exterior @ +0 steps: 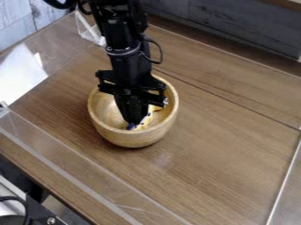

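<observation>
My black gripper [132, 112] reaches down from the top of the camera view into a light wooden bowl [113, 132] near the middle of the table. Its fingers are closed low inside the bowl on a small object with blue and pale parts, mostly hidden by the gripper, so what it is I cannot tell.
The wooden table [217, 149] is bare to the right of the bowl. A white sheet [18, 72] lies at the left. A dark plank wall runs along the back, and clear strips edge the table at the left front and right.
</observation>
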